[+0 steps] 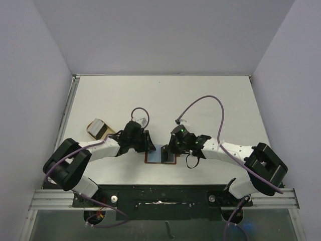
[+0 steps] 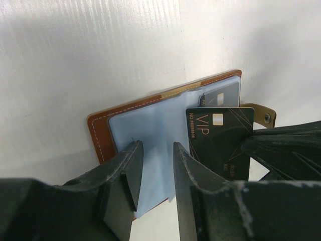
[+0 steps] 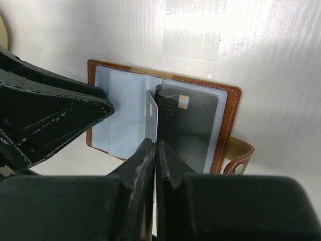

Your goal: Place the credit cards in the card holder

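Observation:
The open brown card holder (image 1: 153, 153) lies on the table with clear sleeves and a dark card in its right side. My right gripper is shut over it, holding a black VIP card (image 2: 220, 150) thin between its fingertips, the card standing edge-up at the middle of the holder. My left gripper is part open above the holder's pale left sleeve (image 2: 140, 123), with nothing seen between its fingers.
A tan case (image 1: 98, 129) with pale cards lies at the back left, beside the left arm. The back and right of the white table are otherwise clear.

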